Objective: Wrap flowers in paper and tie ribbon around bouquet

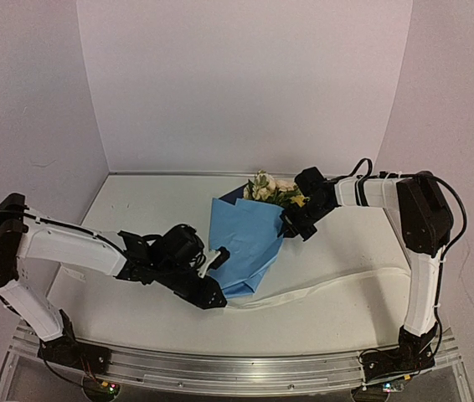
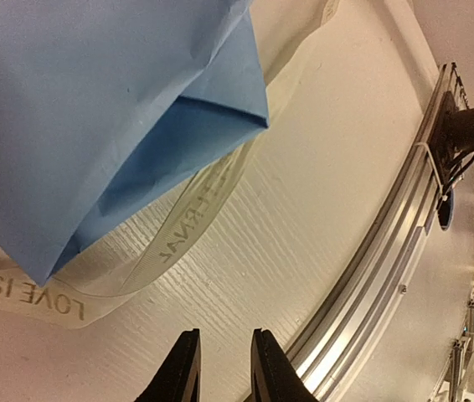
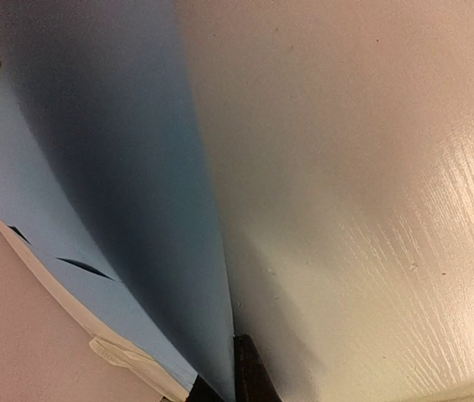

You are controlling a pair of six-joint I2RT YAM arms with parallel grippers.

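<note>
Cream and yellow fake flowers (image 1: 262, 186) poke from the top of a blue paper wrap (image 1: 241, 234) lying mid-table. A pale ribbon (image 1: 321, 286) printed with lettering passes under the wrap's narrow lower end and runs to the right. Beside that lower end, my left gripper is open above the table, with a clear gap between its fingers. My right gripper is shut on the right edge of the blue paper, just below the flowers; the edge runs down between its fingers.
The metal rail (image 1: 237, 368) borders the table's front, and walls rise at the back and sides. Bare table lies at the back left and along the front. The ribbon's other stretch (image 1: 75, 274) shows at the far left, partly behind the left arm.
</note>
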